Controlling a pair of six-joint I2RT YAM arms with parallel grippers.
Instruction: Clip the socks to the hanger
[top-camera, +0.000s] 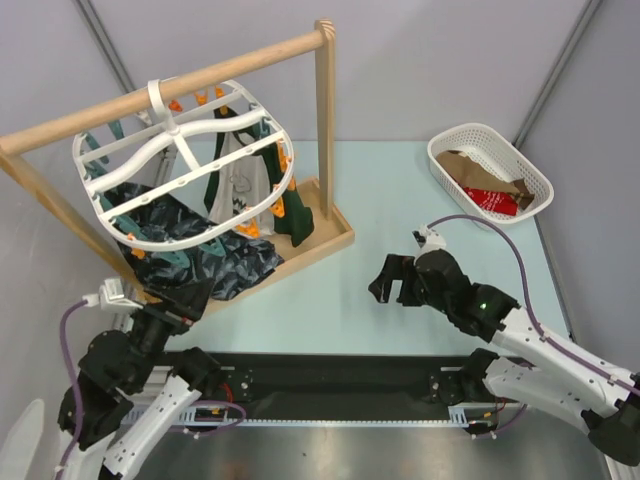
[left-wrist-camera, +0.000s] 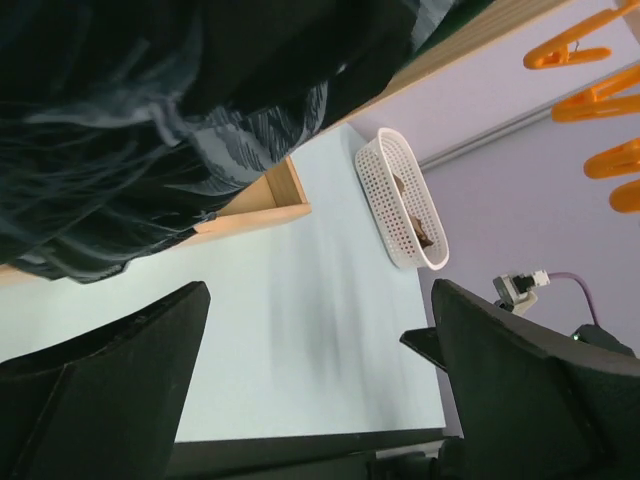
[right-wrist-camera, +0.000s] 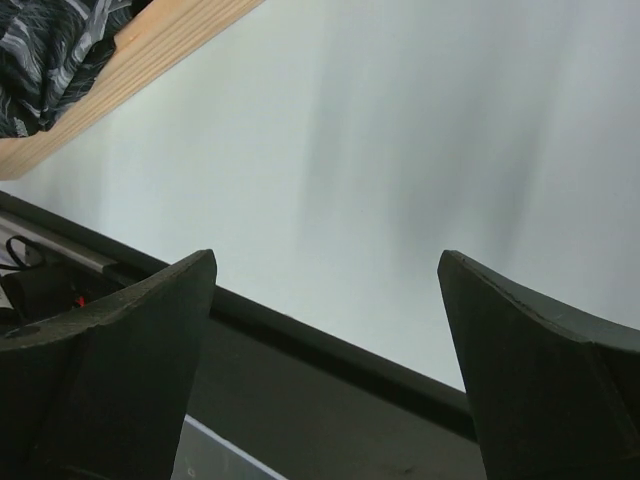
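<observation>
The white clip hanger hangs from the wooden rack's top bar, with several orange clips and grey-blue clips around its ring. A black patterned cloth hangs from its near left side, its lower end reaching the wooden base. Dark green and pale fabric hangs further back. My left gripper stands open and empty just in front of the black cloth, which fills the upper left of the left wrist view. Over the bare table, my right gripper is open, nothing between its fingers.
A white basket at the back right holds brown and red cloth. The rack's upright post and wooden base bound the hanger's right side. Between rack and basket the table is clear.
</observation>
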